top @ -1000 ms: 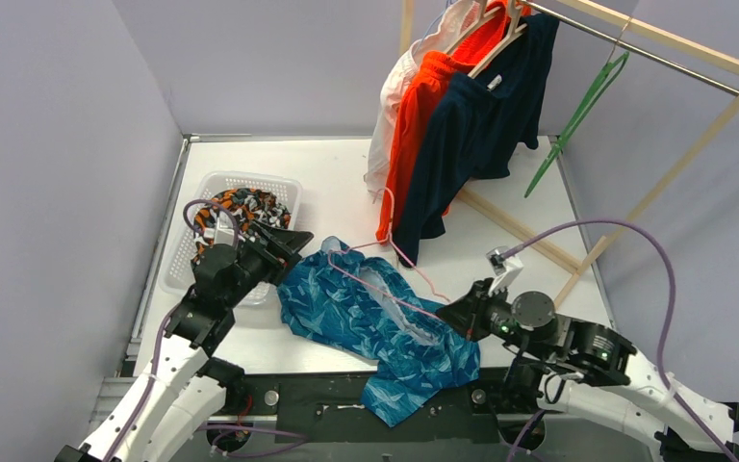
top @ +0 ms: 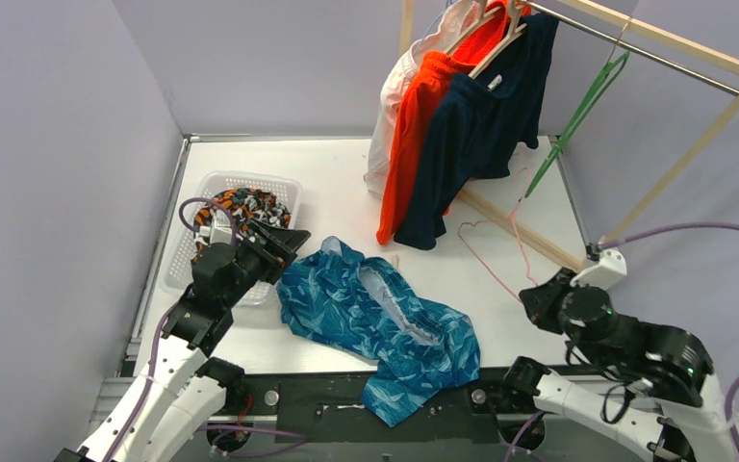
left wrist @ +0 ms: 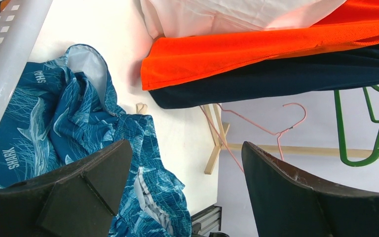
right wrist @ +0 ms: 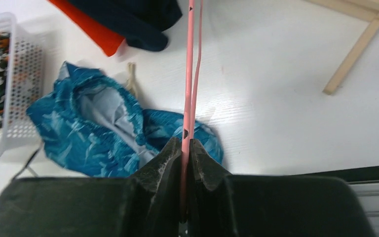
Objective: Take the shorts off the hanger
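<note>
Blue patterned shorts [top: 337, 298] lie crumpled on the white table, with one end hanging over its front edge. A pink wire hanger [top: 481, 258] is held clear of them, off to the right, with no garment on it. My right gripper [top: 529, 300] is shut on one end of this hanger; in the right wrist view the pink wire [right wrist: 188, 98] runs straight out from between the fingers. My left gripper [top: 293, 248] stands open above the shorts' left end, near the basket. In the left wrist view nothing lies between its wide-set fingers [left wrist: 296, 197].
A white basket [top: 293, 197] holding a patterned cloth stands at the left. White, orange and navy [top: 471, 135] garments hang from the rail at the back, beside an empty green hanger [top: 577, 120]. Table right of the shorts is bare.
My right gripper has moved right, carrying the pink hanger from over the shorts to the table's right side. The shorts and the left arm stayed put. The green hanger stayed still.
</note>
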